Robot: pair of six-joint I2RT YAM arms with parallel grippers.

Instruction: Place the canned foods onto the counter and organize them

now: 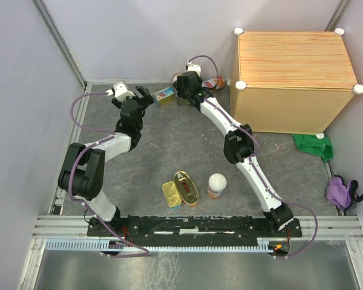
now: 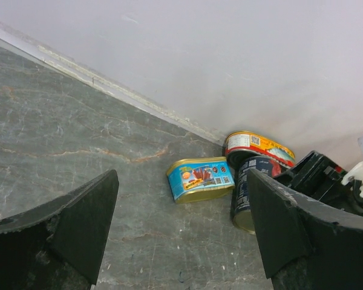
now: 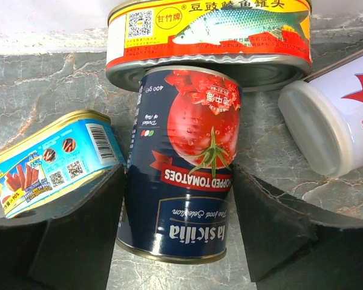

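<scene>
A navy chopped-tomato can (image 3: 193, 151) lies on its side at the back, under my right gripper. The right fingers (image 3: 78, 226) flank the can closely, one per side; whether they press on it I cannot tell. Behind it, against the back wall, rests a red-and-yellow fish tin (image 3: 212, 39). A blue sausage tin (image 2: 201, 178) is to the left of the tomato can, and a white can with a translucent lid (image 3: 345, 115) lies to its right. Left of the tins, my left gripper (image 1: 132, 98) is open and empty.
Near the front are a small yellow tin (image 1: 171, 194), an oval gold tin (image 1: 186, 188) and an upright white-lidded can (image 1: 216, 186). A large wooden box (image 1: 296, 90) fills the back right, with green cloth (image 1: 313, 145) beside it. The counter's middle is clear.
</scene>
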